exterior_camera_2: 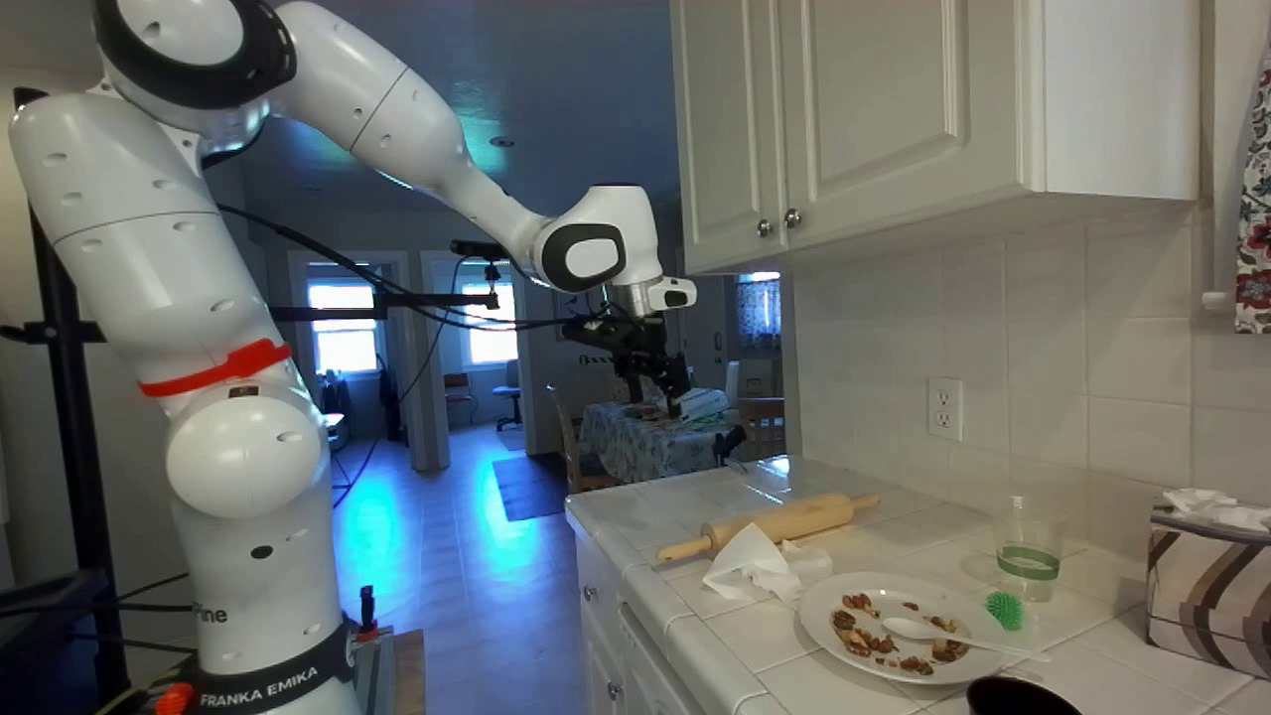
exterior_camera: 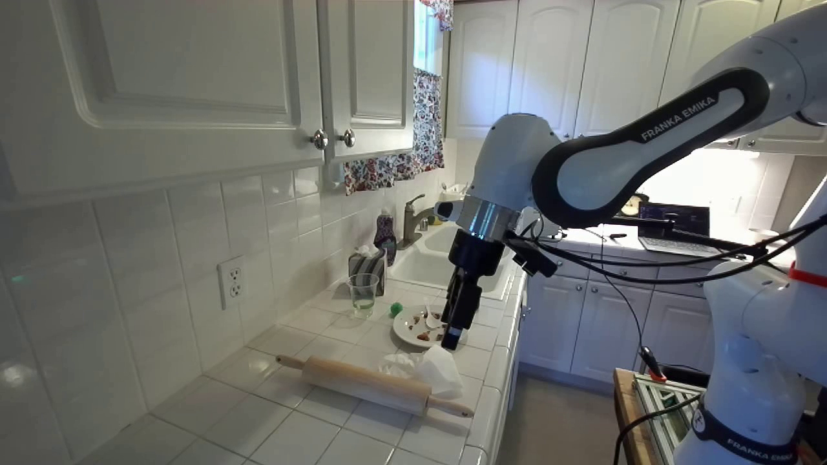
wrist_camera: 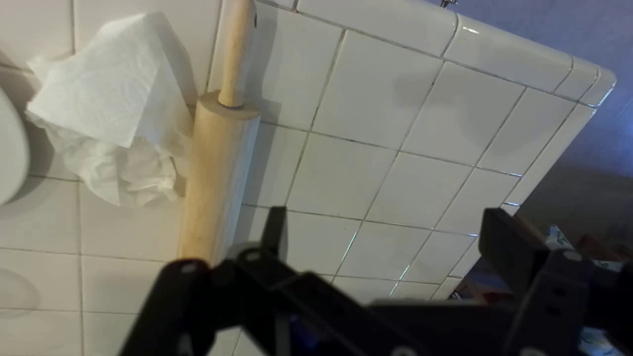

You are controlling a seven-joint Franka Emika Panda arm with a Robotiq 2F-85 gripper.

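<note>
My gripper hangs above the white tiled counter, its two black fingers wide apart and only tile visible between them. In the wrist view a wooden rolling pin (wrist_camera: pixel 214 178) lies left of the gap, its lower end hidden behind the left finger. Crumpled white paper towel (wrist_camera: pixel 110 101) rests beside the pin. A white plate (exterior_camera_2: pixel 822 620) holds brown food scraps (exterior_camera_2: pixel 864 632) and a white plastic spoon (exterior_camera_2: pixel 923 630). Next to it are a small green spiky ball (exterior_camera_2: pixel 1004 610) and a clear cup (exterior_camera_2: pixel 1027 560) with a green band.
A striped tissue box (exterior_camera: pixel 367 271) stands against the wall near the sink (exterior_camera: pixel 430 259). The rim of a dark round container (exterior_camera_2: pixel 1019 691) shows at the counter's front. Cabinets (exterior_camera: pixel 194 85) overhang the back. Bare tile (wrist_camera: pixel 368 172) lies on the pin's other side, towards the counter's end.
</note>
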